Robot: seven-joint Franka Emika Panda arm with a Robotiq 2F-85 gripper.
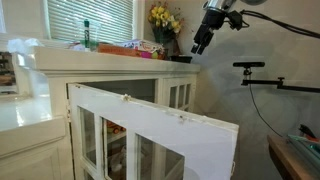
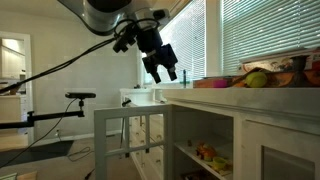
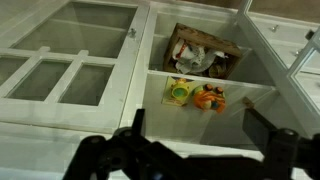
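Note:
My gripper hangs high above the counter and the cabinet, its two dark fingers wide apart with nothing between them. In exterior view 1 the gripper (image 1: 199, 49) is at the upper right, clear of everything. The white cabinet door (image 1: 155, 125) with glass panes stands swung out from the cabinet. Inside, the wrist view shows a yellow-green toy (image 3: 180, 91), an orange toy (image 3: 209, 98) and a brown box (image 3: 205, 50) holding mixed packets.
On the white countertop (image 2: 250, 97) are a small pink item and a yellow-green ball beside some boxes. Yellow flowers (image 1: 165, 18) stand at its far end. A camera on a black bar reaches in from the side. The air around my arm is free.

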